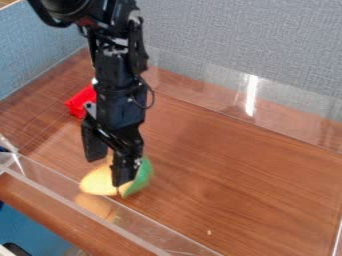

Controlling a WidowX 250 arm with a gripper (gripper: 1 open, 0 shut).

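Observation:
A yellow object with a green part [100,182], looking like toy corn, lies on the wooden floor of the tray near its clear front wall. My black gripper [110,166] is open just above it, its fingers over the object's upper side and partly hiding it.
A red block [78,100] lies at the back left, partly behind the arm. Clear walls edge the wooden surface [234,180], whose middle and right are empty. A blue area shows beyond the front left edge.

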